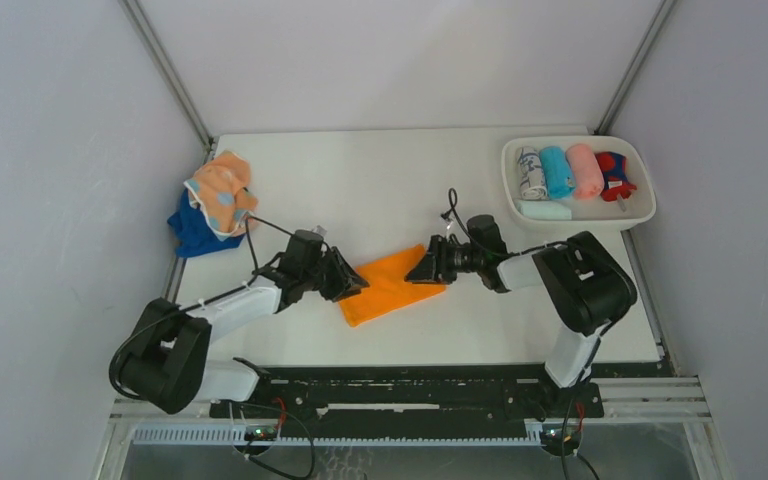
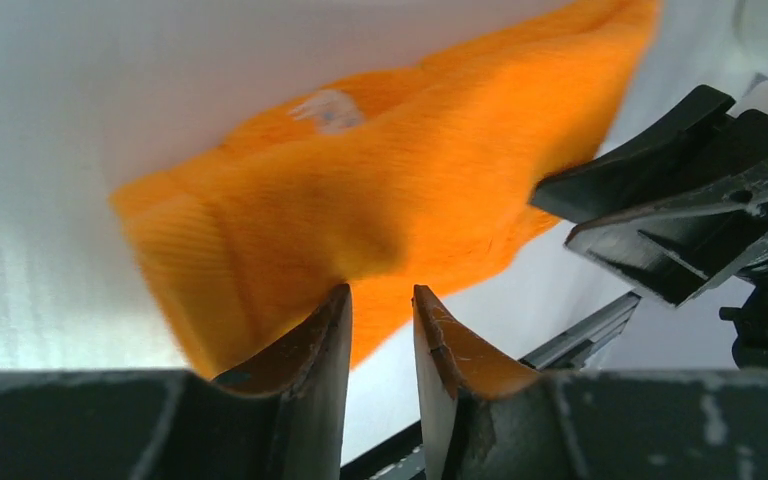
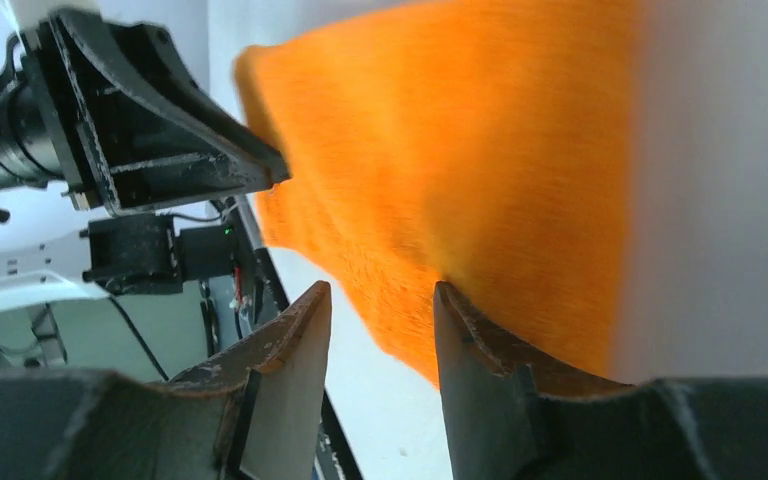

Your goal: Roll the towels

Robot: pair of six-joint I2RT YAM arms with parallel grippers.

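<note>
An orange towel (image 1: 390, 292) lies folded on the table, creased in both wrist views (image 2: 390, 180). My left gripper (image 1: 348, 285) is at the towel's left end; in the left wrist view its open fingers (image 2: 310, 350) hang over the cloth, nothing held. My right gripper (image 1: 422, 268) is at the towel's right end; in the right wrist view its fingers (image 3: 290, 350) stand apart over the cloth, with no clear hold on it.
A white bin (image 1: 610, 212) at back right holds several rolled towels. A blue towel (image 1: 195, 240) and a peach towel (image 1: 222, 190) lie piled at back left. The back middle of the table is clear.
</note>
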